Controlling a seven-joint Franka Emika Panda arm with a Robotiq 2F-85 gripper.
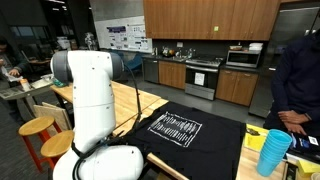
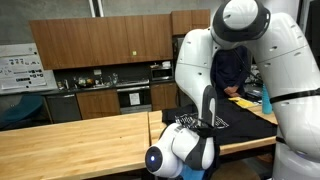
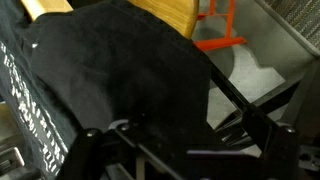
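Observation:
A black cloth, seemingly a shirt with white print, is spread over the table and also shows in the second exterior view. Part of the dark cloth fills the left and middle of the wrist view, reaching past the wooden table edge. My gripper is low in that view, its dark fingers apart. The cloth lies beneath it; contact is hard to judge in the dark. In the second exterior view, the wrist hangs low at the near table edge, and the fingertips cannot be made out.
A stack of blue cups stands at the table's right end. A person in dark clothes is at the right side. Orange stools stand at the left. Bare wooden tabletop stretches away from the cloth.

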